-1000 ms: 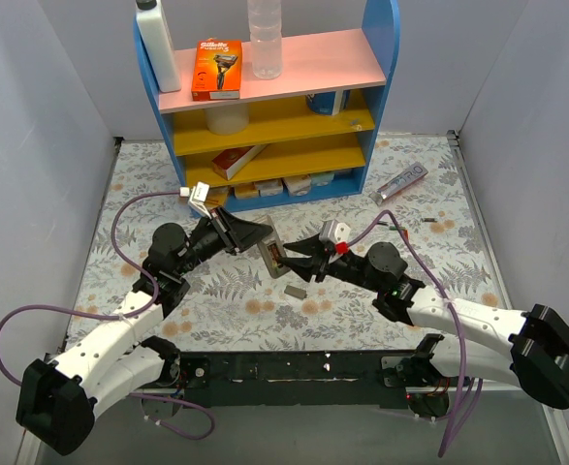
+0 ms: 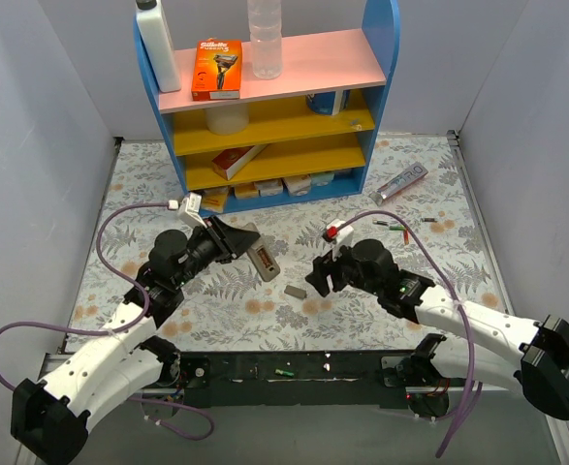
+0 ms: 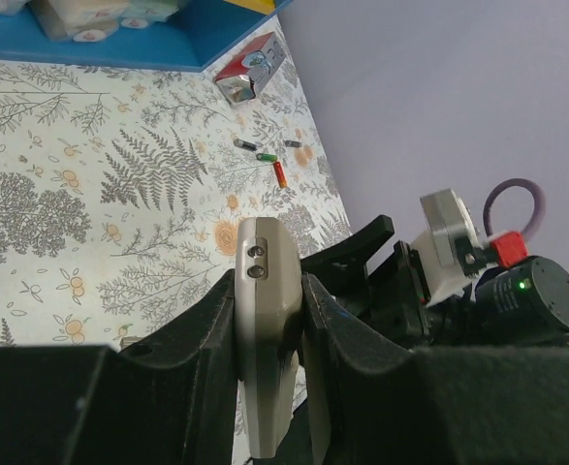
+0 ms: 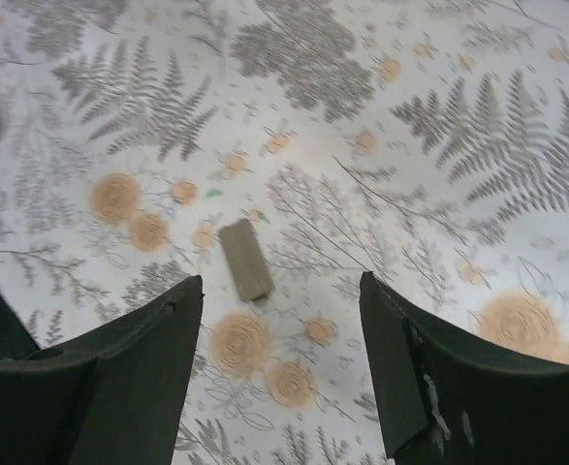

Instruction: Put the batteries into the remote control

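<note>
The grey remote control (image 2: 268,268) is held above the table, with my left gripper (image 2: 247,240) shut on it. Its open battery compartment shows brownish in the top view; how much lies inside is too small to tell. The left wrist view shows the remote's end (image 3: 265,254) between the fingers. To the right, my right gripper (image 2: 325,279) is open and apart from the remote, nothing between its fingers. A small flat grey piece like the battery cover (image 4: 246,260) lies on the table below. Several small batteries (image 3: 280,174) lie farther off at the right.
A toothpaste-like box (image 2: 400,182) lies at the back right. The blue shelf (image 2: 384,58) with boxes and bottles stands behind the table. The patterned tabletop (image 2: 236,325) is mostly clear around both grippers.
My right gripper has drawn away from the remote, toward the right and front, and has turned downward. My left gripper, still gripping the remote, has shifted slightly left.
</note>
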